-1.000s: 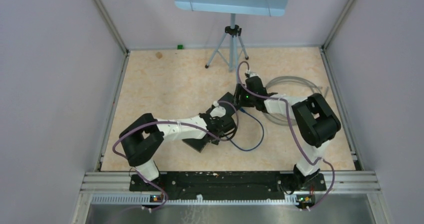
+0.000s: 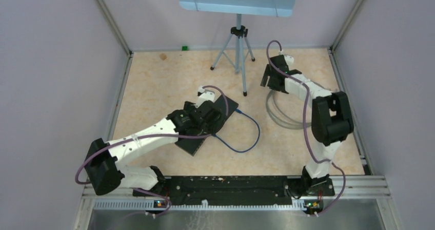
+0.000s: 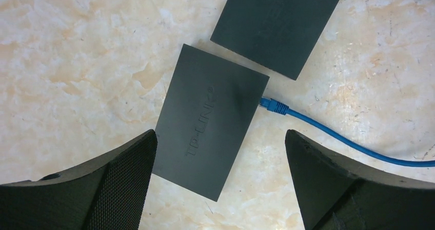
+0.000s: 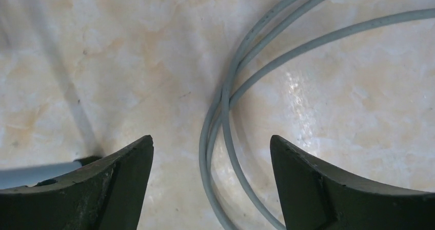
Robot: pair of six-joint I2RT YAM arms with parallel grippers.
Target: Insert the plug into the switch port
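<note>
In the left wrist view a dark TP-LINK switch (image 3: pixel 210 122) lies flat on the tabletop. The blue plug (image 3: pixel 274 106) sits at its right edge, its front end reaching into that side; how deep it is cannot be made out. From the plug a blue cable (image 3: pixel 338 136) curves away to the right. My left gripper hovers above this switch, open and holding nothing. A second dark box (image 3: pixel 279 27) lies just above it. My right gripper is open over a grey cable, away from the switches, with nothing between its fingers.
Coiled grey cable (image 2: pixel 279 118) lies on the right part of the table. A tripod stand (image 2: pixel 239 50) has its legs at the back middle, one close to my right gripper. The table's left and front middle are clear.
Both boxes and the blue cable shifted left together. My right gripper has moved away to the back right. The left gripper has moved left and back, clear of the plug.
</note>
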